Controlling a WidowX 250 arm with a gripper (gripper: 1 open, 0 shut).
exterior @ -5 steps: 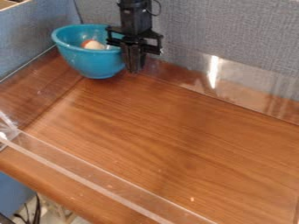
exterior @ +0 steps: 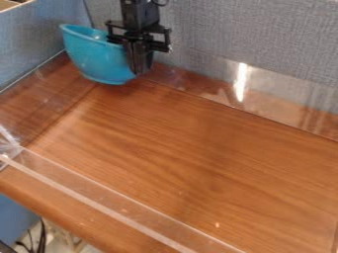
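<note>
A blue bowl [exterior: 95, 54] sits in the back left corner of the wooden surface. The black gripper [exterior: 140, 62] is at the bowl's right side, its lower fingers at or just over the rim. The gripper is dark and small here, so whether it is shut or holds anything is hard to tell. The bowl's contents are hidden.
The wooden surface [exterior: 199, 163] is bare across the middle and right. Clear low walls border it, with grey padded panels [exterior: 264, 49] behind and at the left. Cables lie below the front left edge.
The gripper has moved left over the bowl and the bowl has shifted slightly. A pale round item seen in the bowl earlier is no longer visible.
</note>
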